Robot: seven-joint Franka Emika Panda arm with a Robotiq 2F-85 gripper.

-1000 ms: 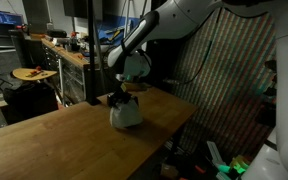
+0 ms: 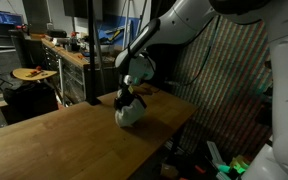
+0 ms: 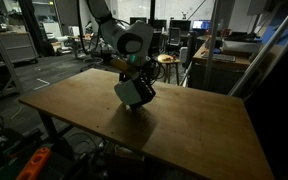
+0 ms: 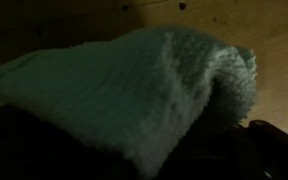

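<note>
A pale cloth (image 2: 131, 113) hangs bunched beneath my gripper (image 2: 126, 97) in exterior view 1, over the wooden table. My gripper is shut on it. In exterior view 2 the cloth (image 3: 134, 93) looks grey-green, tilted, its lower end close to the tabletop; whether it touches is hard to tell. Up close in the wrist view, the fuzzy cloth (image 4: 114, 85) fills much of the picture, and part of my dark gripper shows at the lower right. A pale fold shows at its right side.
The wooden table (image 2: 44, 150) is bare to the left of the cloth in exterior view 1. Exterior view 2 also shows clear tabletop (image 3: 209, 125) on the right. Cabinets (image 2: 72, 70) and desks stand behind, beyond the table's edge.
The cloth and gripper have shifted slightly to the right in exterior view 1 over the last second. The cloth now hangs narrower and more tilted than a second ago.
</note>
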